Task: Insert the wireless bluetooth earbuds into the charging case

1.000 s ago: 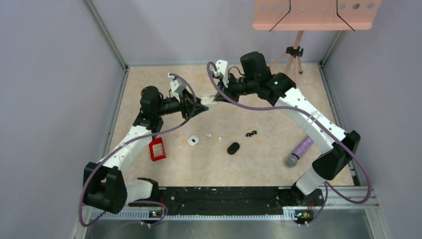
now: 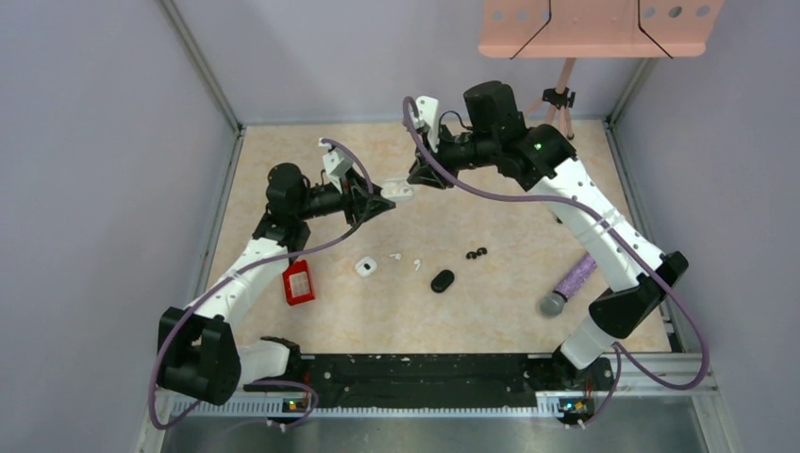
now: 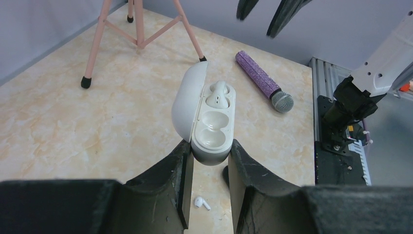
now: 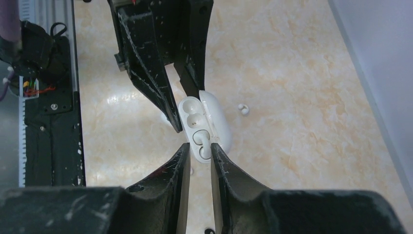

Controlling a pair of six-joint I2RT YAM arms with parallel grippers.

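A white charging case (image 3: 213, 131) with its lid raised is held aloft, my left gripper shut on its near end. One white earbud (image 3: 218, 96) sits in the far end of the case; whether it is fully seated I cannot tell. The two round wells nearer my left fingers are empty. In the right wrist view the earbud (image 4: 203, 142) shows just beyond the tips of my right gripper. That gripper is parted, with nothing held between its fingers. In the top view it stands just right of the case (image 2: 397, 191).
Below on the table lie a small white case (image 2: 365, 267), loose white earbuds (image 2: 417, 265), a black case (image 2: 442, 281) and black earbuds (image 2: 476, 253). A red box (image 2: 298, 282) is at left, a purple microphone (image 2: 571, 283) at right. A pink tripod (image 2: 567, 75) stands behind.
My right gripper has lifted back from the case, up and to the right, and a small gap now shows between them. The left arm and the case have stayed still.
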